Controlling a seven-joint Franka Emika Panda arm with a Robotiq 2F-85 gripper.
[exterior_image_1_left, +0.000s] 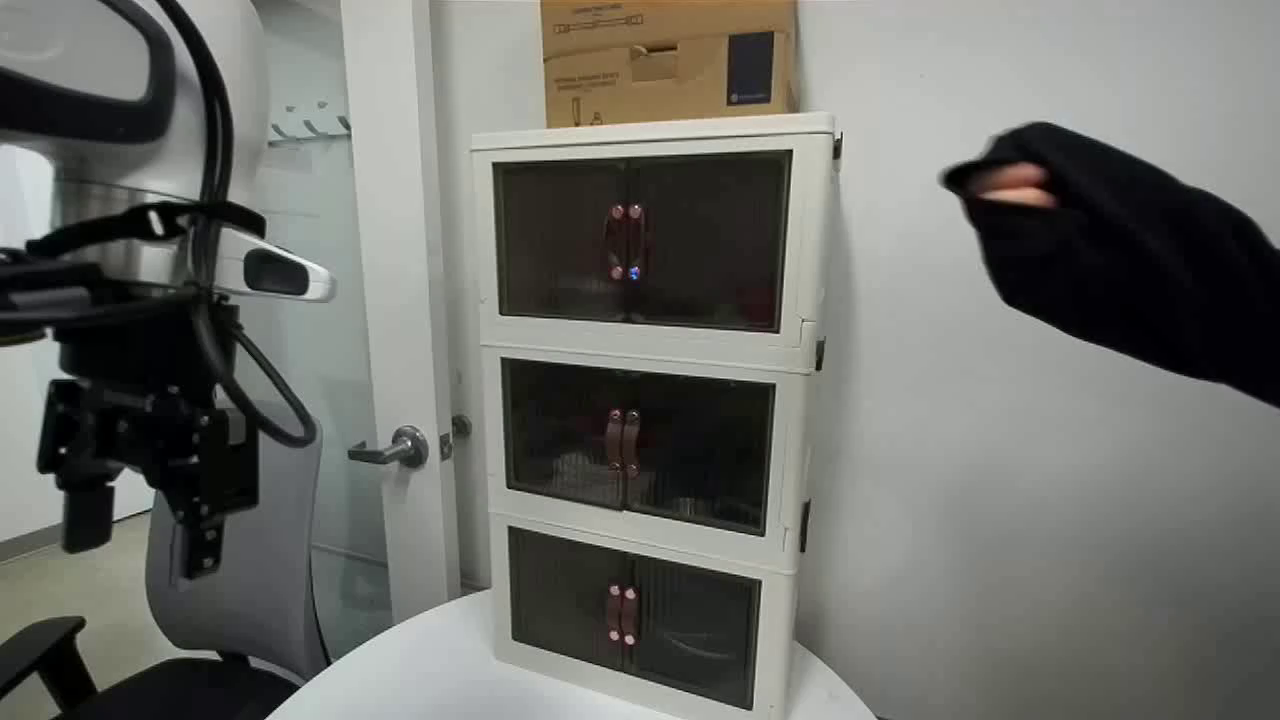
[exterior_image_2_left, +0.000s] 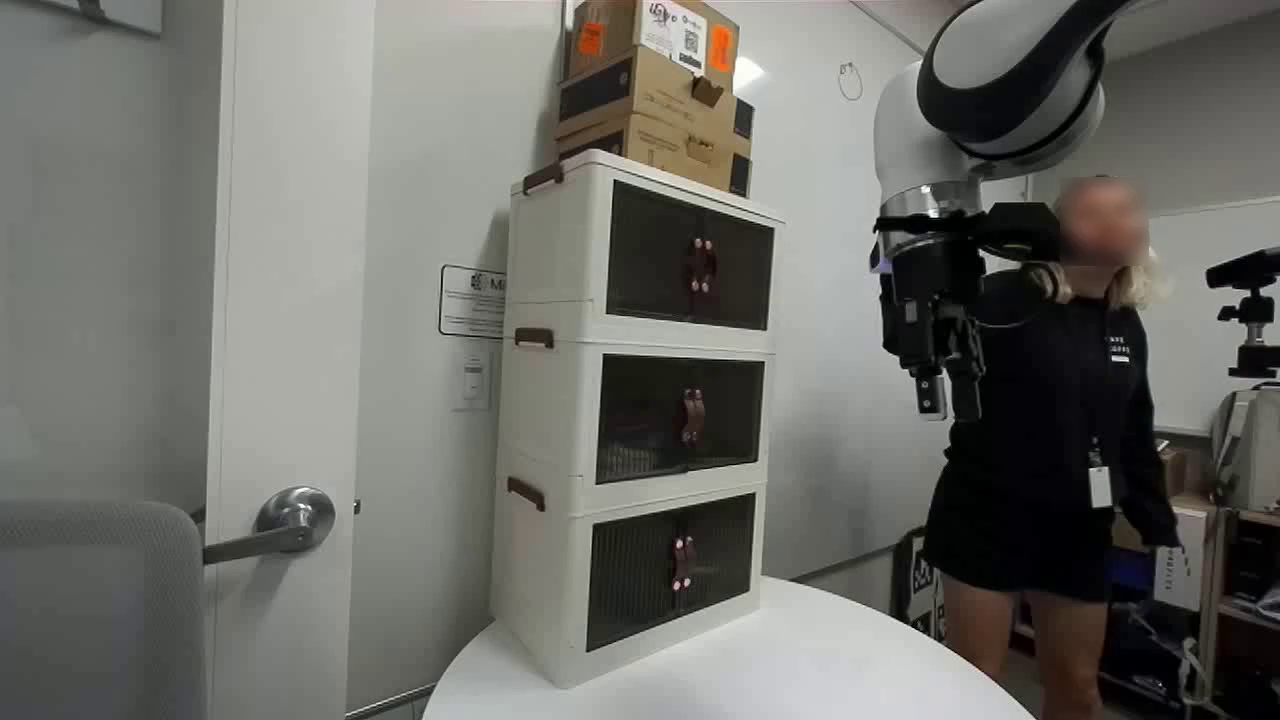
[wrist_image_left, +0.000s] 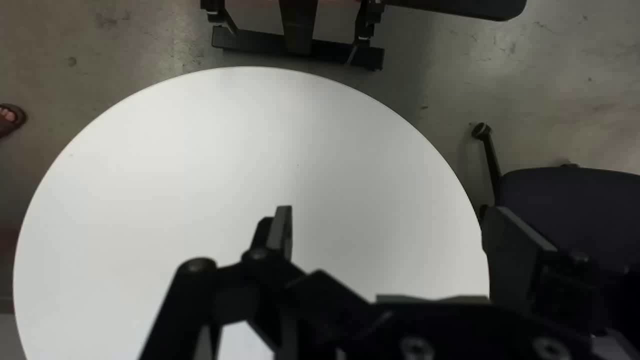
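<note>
A white three-tier cabinet (exterior_image_1_left: 657, 342) stands on a round white table (exterior_image_2_left: 828, 654). Each tier has a pair of dark see-through doors with brown handles: the top handles (exterior_image_1_left: 626, 242), the middle handles (exterior_image_1_left: 623, 443) and the bottom handles (exterior_image_1_left: 621, 613). All the doors look closed. In exterior view 1 my gripper (exterior_image_1_left: 144, 546) hangs at the left, well apart from the cabinet, pointing down. Seen from the wrist, the gripper is open over the bare tabletop, its fingers spread wide with nothing between them. What the cabinet holds is too dim to tell.
Cardboard boxes (exterior_image_2_left: 654, 102) are stacked on top of the cabinet. Behind my arm in exterior view 2 stands a person (exterior_image_2_left: 1044, 420); a black-sleeved arm (exterior_image_1_left: 1116, 252) reaches in at the right of exterior view 1. An office chair (exterior_image_1_left: 228, 552) and a door handle (exterior_image_1_left: 392, 449) lie at the left.
</note>
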